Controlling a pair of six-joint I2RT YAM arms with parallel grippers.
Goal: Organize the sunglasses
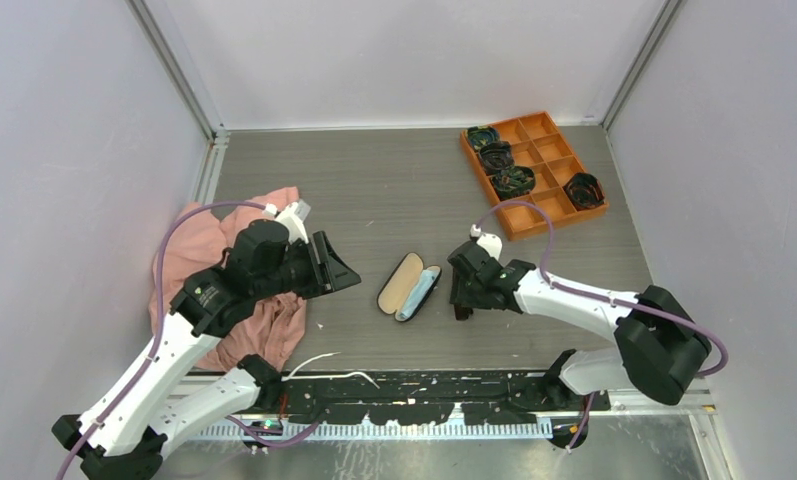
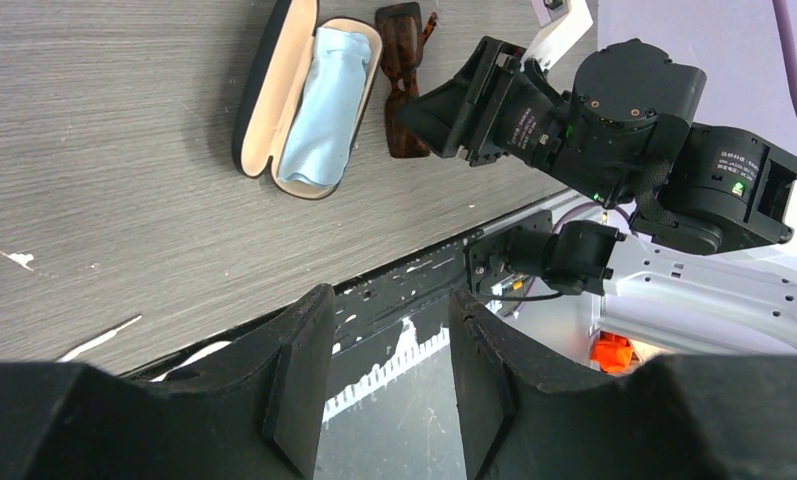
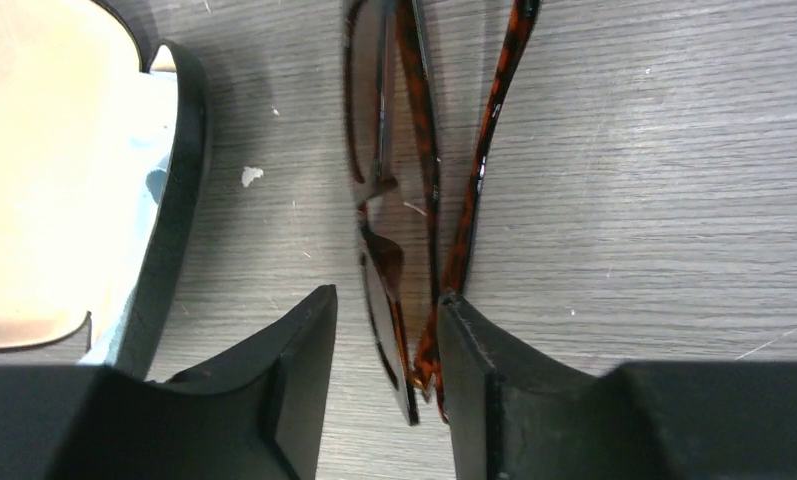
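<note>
Tortoiseshell sunglasses (image 2: pixel 406 128) lie on the table just right of an open glasses case (image 1: pixel 402 284) in the left wrist view. The case has a tan lining and a light blue cloth (image 2: pixel 331 100) in one half. My right gripper is part open above the sunglasses, whose frame and folded temples run between and past its fingers; no grip on them shows. From above, the right arm covers most of the sunglasses, leaving a dark end (image 1: pixel 463 312) visible. Over the left of the table, my left gripper stands open, with nothing between its fingers.
An orange compartment tray (image 1: pixel 523 229) sits at the back right, with several dark rolled items (image 1: pixel 513 181) in it and some compartments empty. A pink cloth (image 1: pixel 271 335) is crumpled under the left arm. The back middle of the table is bare.
</note>
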